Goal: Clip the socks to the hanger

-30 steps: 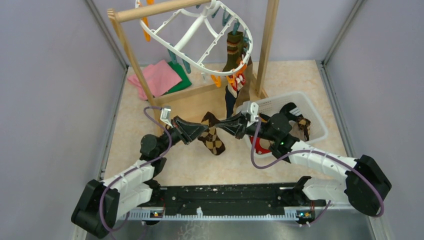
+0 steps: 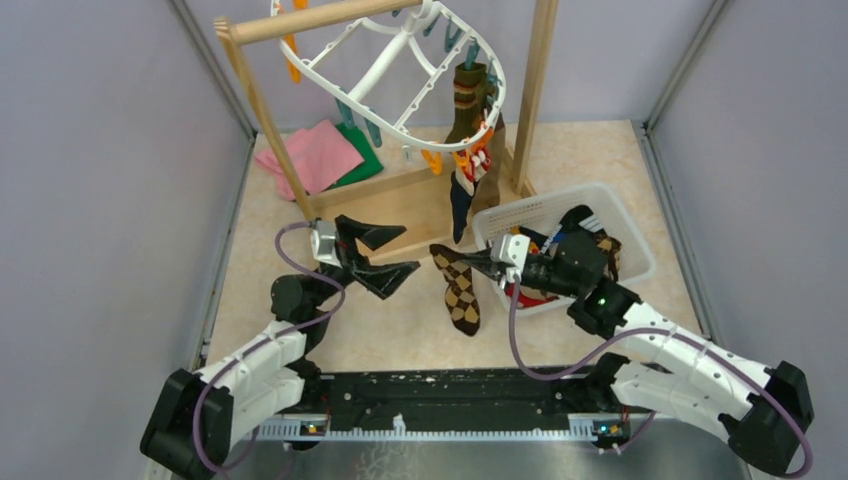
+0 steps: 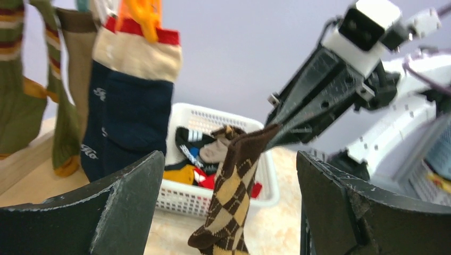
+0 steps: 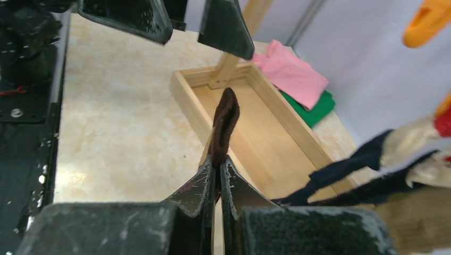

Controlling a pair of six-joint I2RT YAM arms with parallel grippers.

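A brown checkered sock (image 2: 460, 295) dangles by its top from my right gripper (image 2: 468, 257), whose fingers are closed on it; in the left wrist view the sock (image 3: 230, 191) hangs just beyond my left gripper, which stands open. The white round hanger (image 2: 380, 70) with teal and orange clips hangs from a wooden frame above. Several socks (image 2: 465, 105) are clipped on its right side, including a navy-and-cream one (image 3: 133, 111).
A white basket (image 2: 625, 230) of loose socks stands at the right. An open wooden box (image 2: 400, 200) is under the hanger, with pink (image 2: 310, 160) and green cloths behind it at the left. The front of the table is fairly clear.
My left gripper has opened and moved away from the sock. My right gripper has moved right and toward the front with the sock in it.
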